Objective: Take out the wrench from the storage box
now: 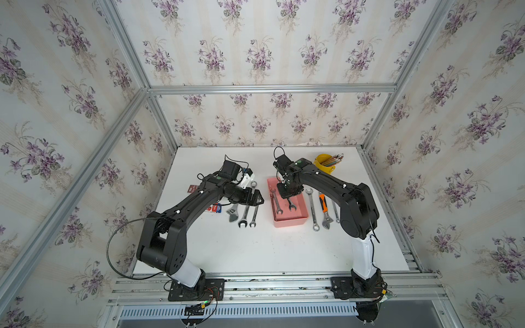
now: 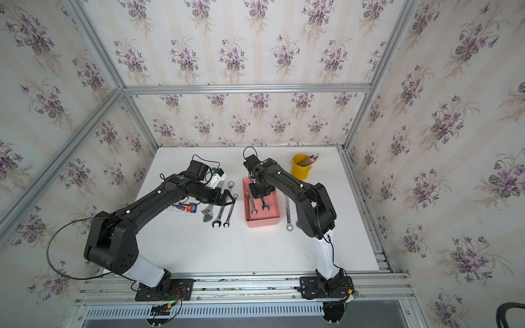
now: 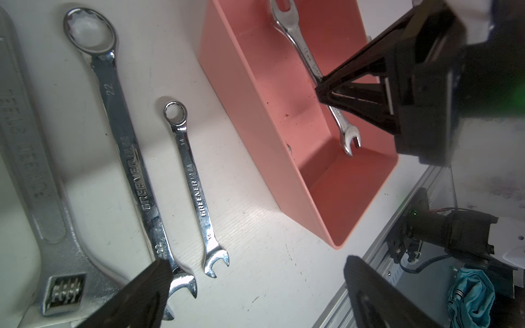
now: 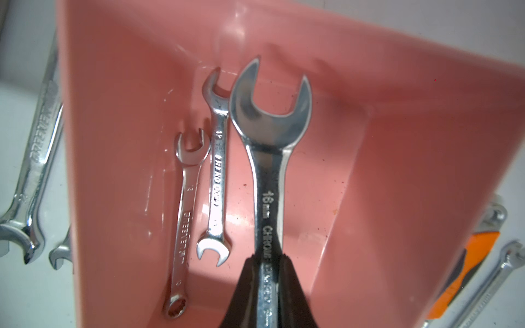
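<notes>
In the right wrist view my right gripper is shut on the shaft of a 16 mm open-ended wrench (image 4: 269, 188), over the pink storage box (image 4: 404, 158). Under it, on the box floor, lie two smaller wrenches: a double open-ended wrench (image 4: 217, 175) and a combination wrench (image 4: 184, 218) by the wall. The left wrist view also catches the held wrench (image 3: 306, 54), whose end (image 3: 350, 134) sits inside the box outline. My left gripper is open above the table left of the box, nothing between its fingers.
Left of the box lie a small wrench (image 3: 194, 186), a larger wrench (image 3: 128, 153) and an adjustable wrench (image 3: 49, 218). To the right are a long wrench (image 1: 312, 210) and an orange-handled tool (image 1: 323, 205). A yellow bucket (image 1: 323, 166) stands behind. The front table is bare.
</notes>
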